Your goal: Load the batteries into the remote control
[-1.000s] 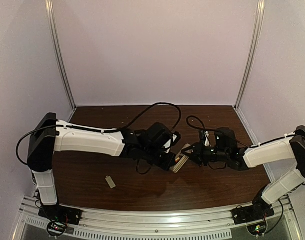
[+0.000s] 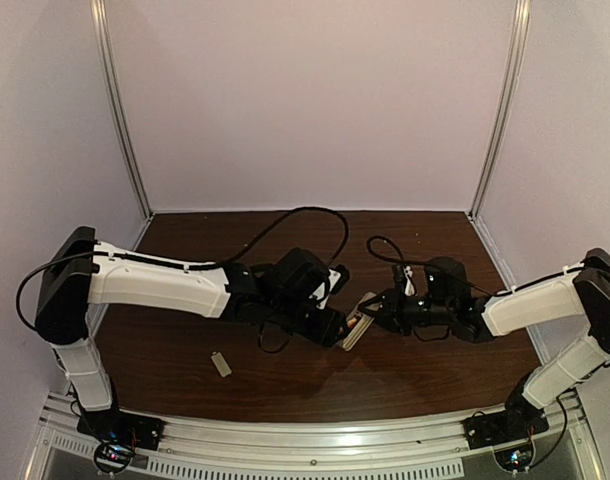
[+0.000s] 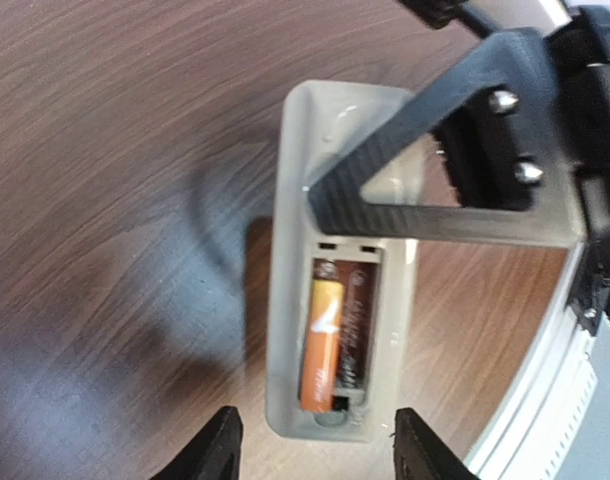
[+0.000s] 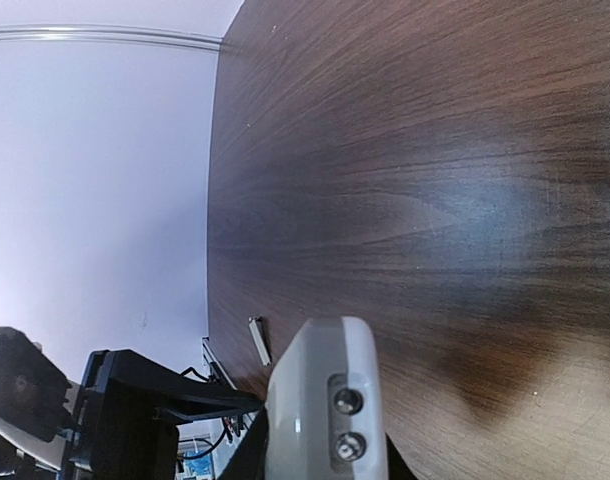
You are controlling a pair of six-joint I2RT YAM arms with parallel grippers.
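Note:
The white remote control [image 3: 289, 330] is held at its upper part by my right gripper [image 2: 370, 305], which is shut on it. Its open compartment shows in the left wrist view with an orange battery [image 3: 320, 345] and an empty slot [image 3: 357, 320] side by side. My left gripper is part open just below the remote's lower end, with nothing seen between its fingers. In the right wrist view the remote [image 4: 305, 420] fills the lower middle. A small light piece [image 2: 221, 364], likely the battery cover, lies on the table at the front left.
The dark wooden table [image 2: 205, 390] is clear apart from the small light piece. Pale walls surround its back and sides, and a metal rail [image 2: 315, 428] runs along the front edge. Both arms meet over the middle right.
My left gripper and arm have shifted a little to the left and slightly toward the front. My right gripper, holding the remote, has moved very little.

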